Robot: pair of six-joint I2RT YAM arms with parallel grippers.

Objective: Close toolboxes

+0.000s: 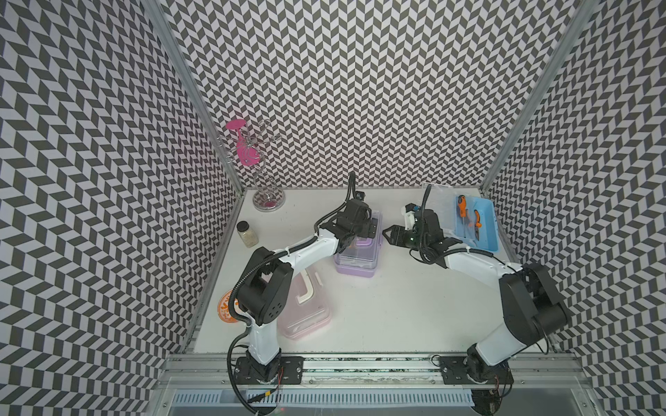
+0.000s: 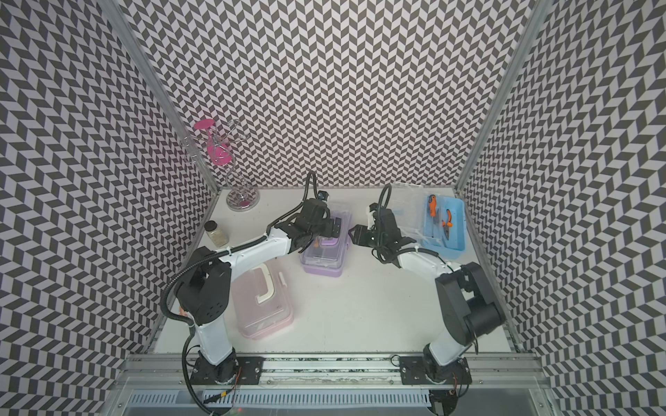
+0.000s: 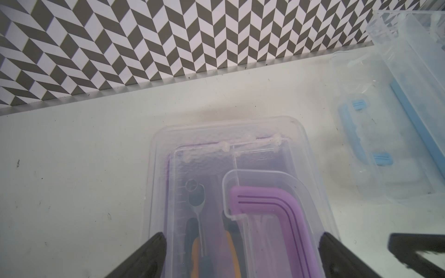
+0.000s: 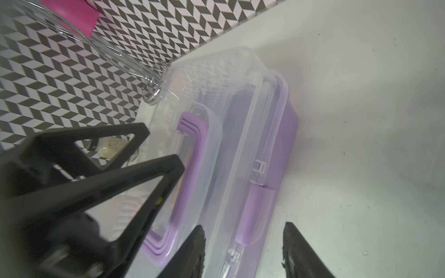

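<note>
The purple toolbox point(image 1: 357, 271) stands mid-table with its clear lid point(image 3: 199, 134) down over the tools. A purple latch point(image 4: 255, 215) shows on its right side; whether it is snapped cannot be told. My left gripper point(image 1: 374, 228) is over this lid, fingers point(image 3: 146, 257) wide apart. Just right of the box, my right gripper has a gap between its fingers, near the latch side. At the front left lies the pink toolbox point(image 2: 260, 305), lid down. On the right, the blue toolbox point(image 1: 489, 225) is open, its clear lid point(image 2: 408, 208) folded out leftward.
A metal stand with pink parts point(image 1: 268, 197) occupies the back left, with a dark-capped jar point(image 1: 247, 234) in front of it. An orange round item point(image 1: 225, 307) is partly behind the left arm. The front middle and right of the table are bare.
</note>
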